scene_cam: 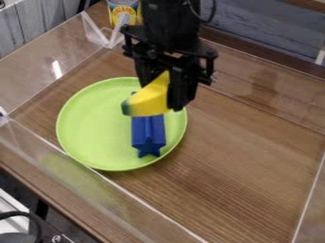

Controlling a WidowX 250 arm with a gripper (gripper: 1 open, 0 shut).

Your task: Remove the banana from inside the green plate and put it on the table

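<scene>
The yellow banana (148,98) hangs in the air above the green plate (79,131), held by my gripper (155,92). Black fingers stand on either side of it, and their upper parts cover some of the fruit. From this angle the banana overlaps the plate's right half and the top of a blue object (148,135) lying on the plate. How high the banana is cannot be judged exactly.
Bare wooden table (241,157) stretches right of the plate. At the back left stands a can with a yellow and blue label (124,13). A low wall (286,27) closes off the rear, and dark cables lie at the lower left corner.
</scene>
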